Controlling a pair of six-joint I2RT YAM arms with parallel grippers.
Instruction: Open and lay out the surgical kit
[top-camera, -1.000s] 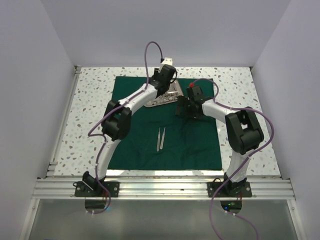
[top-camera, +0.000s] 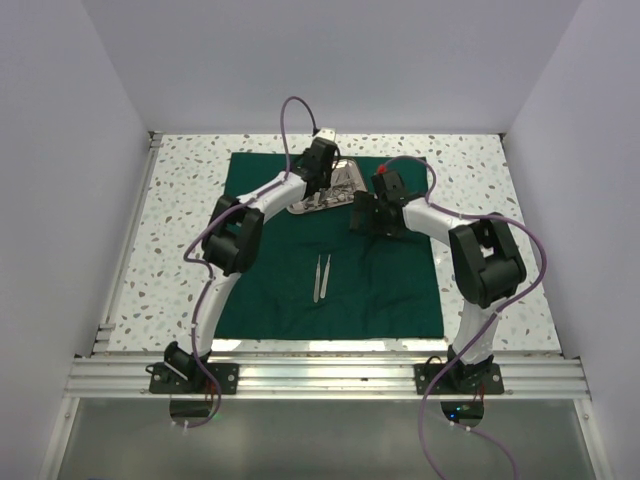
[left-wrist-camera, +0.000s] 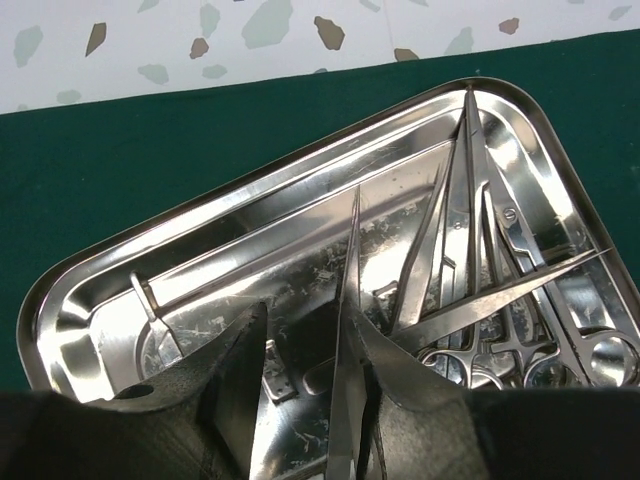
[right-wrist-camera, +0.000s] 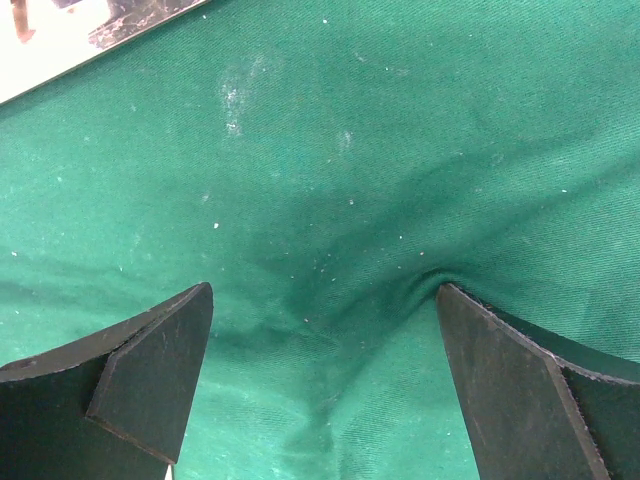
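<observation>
The steel tray (top-camera: 352, 196) sits at the back middle of the green cloth (top-camera: 270, 310), holding several tweezers (left-wrist-camera: 430, 250) and scissors (left-wrist-camera: 610, 355). My left gripper is down over the tray, its fingers part open around or beside a slim pointed instrument at the right finger; whether it grips it I cannot tell. My right gripper stands open low over bare cloth, just right of the tray. Two tweezers (top-camera: 325, 276) lie side by side on the middle of the cloth.
A speckled white table (top-camera: 170, 260) surrounds the cloth. The cloth's front half is clear apart from the two tweezers. The right arm (top-camera: 470, 245) occupies the right side.
My left gripper has moved down and slightly left over the tray. The right arm and the tweezers on the cloth have not moved.
</observation>
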